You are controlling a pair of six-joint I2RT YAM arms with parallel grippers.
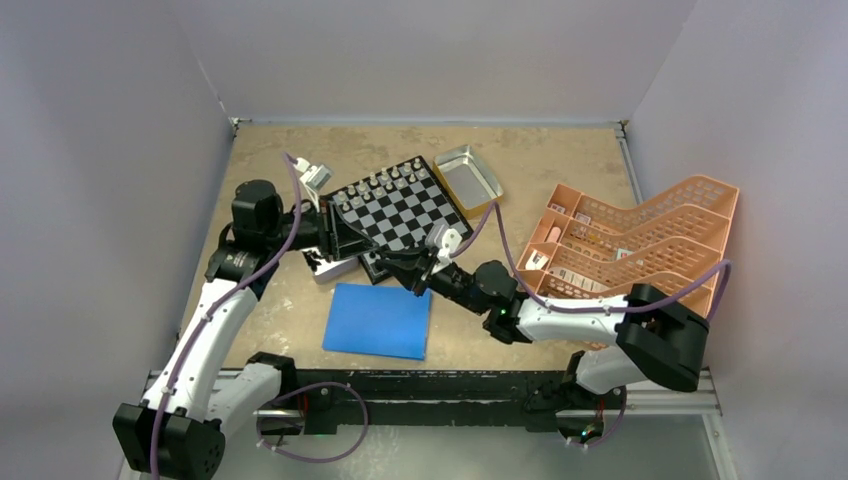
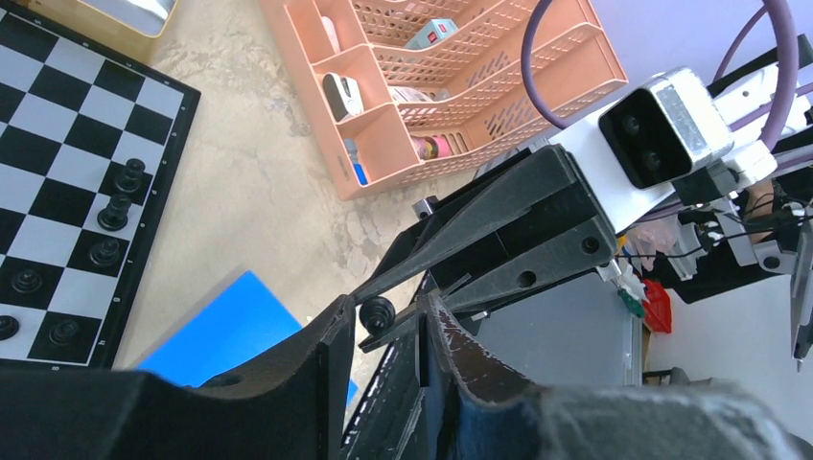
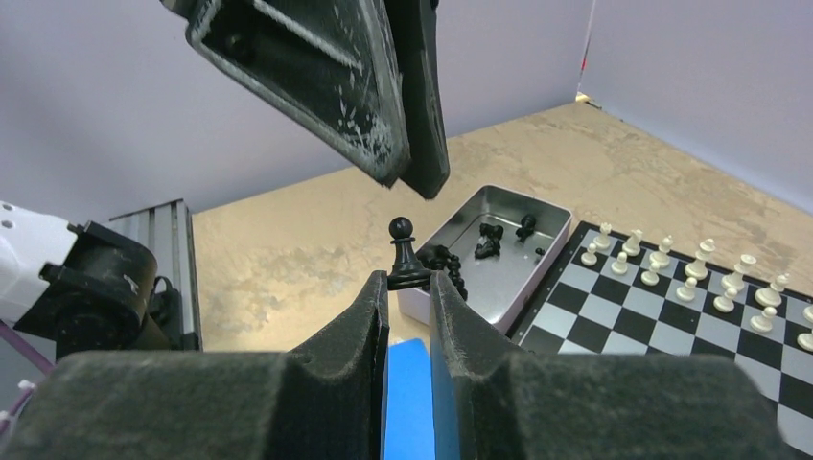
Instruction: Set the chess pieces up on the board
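A black chess piece stands upright between the fingertips of my right gripper, shut on it; in the left wrist view its round top point(image 2: 378, 311) shows. My left gripper is close beside and over that piece, its fingers parted, apparently not touching it. On the chessboard point(image 1: 412, 208), white pieces point(image 3: 699, 264) stand in rows at the far side, and several black pieces point(image 2: 114, 213) stand near one edge. More black pieces point(image 3: 487, 244) lie in a grey metal box point(image 3: 510, 208).
A blue mat point(image 1: 374, 320) lies in front of the board. An empty metal tray point(image 1: 467, 183) is behind it to the right, and an orange organiser point(image 1: 627, 240) fills the table's right. Bare tabletop lies at the back.
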